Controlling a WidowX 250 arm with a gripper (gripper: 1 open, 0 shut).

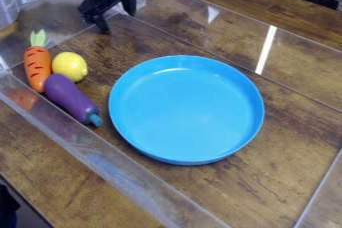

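Observation:
My black gripper [107, 4] is at the top left, low over the back of the wooden surface, apart from the food items; whether it is open or shut is unclear. A toy carrot [38, 67] lies at the left, with a yellow lemon [70, 66] beside it and a purple eggplant [70, 98] below them. A large blue plate [185, 109] sits in the middle, to the right of these.
Clear plastic walls border the wooden surface [267, 187], along the left side and the back. The surface right of the plate and behind it is free.

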